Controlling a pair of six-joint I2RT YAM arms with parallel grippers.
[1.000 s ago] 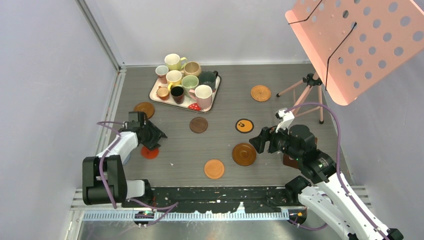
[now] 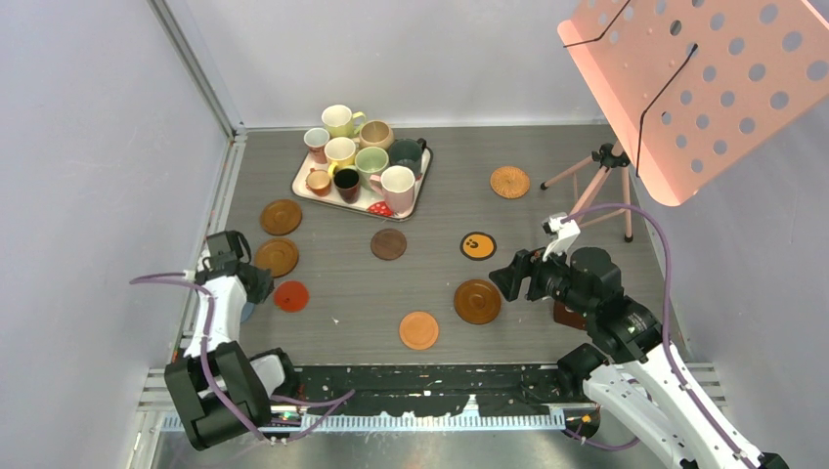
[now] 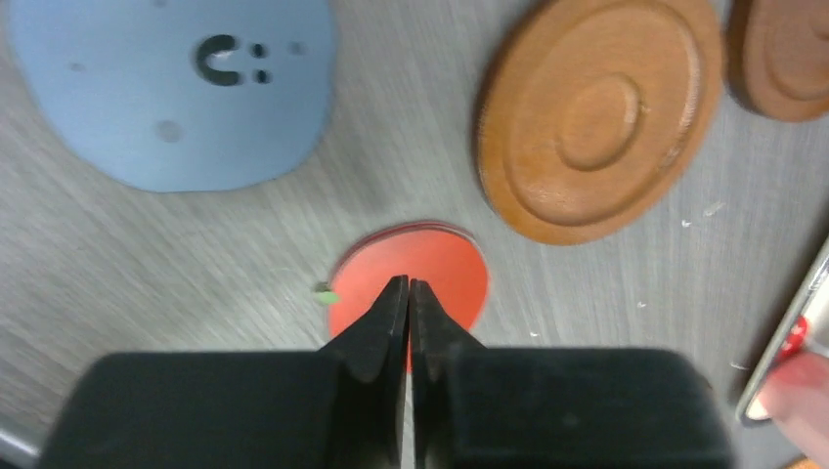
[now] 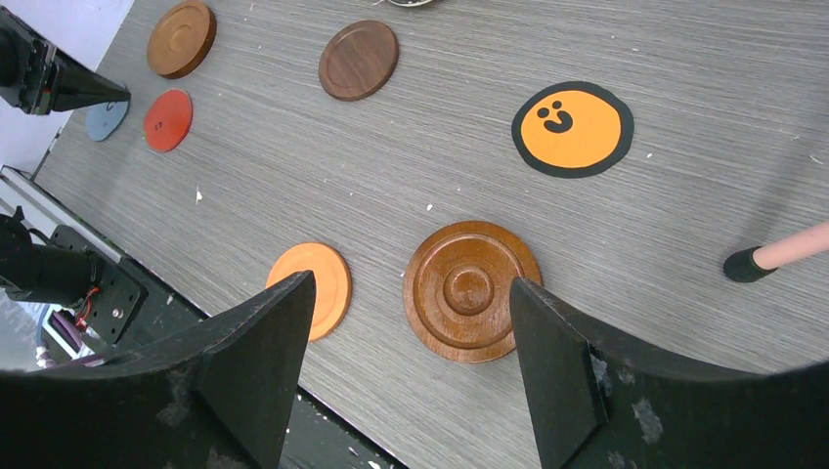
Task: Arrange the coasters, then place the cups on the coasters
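Note:
Several cups and mugs, among them a pink mug point(image 2: 397, 188) and a black cup point(image 2: 347, 184), stand on a tray point(image 2: 426, 183) at the back; which one is meant does not show. Coasters are spread over the table: red point(image 2: 291, 296), brown point(image 2: 277, 257), dark brown point(image 2: 388, 244), orange point(image 2: 418, 330) and a black-rimmed orange one point(image 2: 478, 245). My left gripper point(image 2: 262, 285) is by the left edge, partly over a blue coaster point(image 3: 176, 88). In its wrist view its fingers point(image 3: 377, 332) come together, only a hairline between them, holding nothing. My right gripper stands open and empty above a large brown coaster point(image 4: 469, 293).
A pink perforated panel point(image 2: 714, 88) overhangs the back right on a tripod point(image 2: 616, 166). One woven coaster point(image 2: 509, 182) lies to the left of it. Between tray and front edge the table is flat and clear apart from coasters.
My left arm has drawn back leftward, away from the red coaster and the brown one behind it, uncovering both. The left fingers have come closer together. My right arm has hardly moved; the cups are unchanged.

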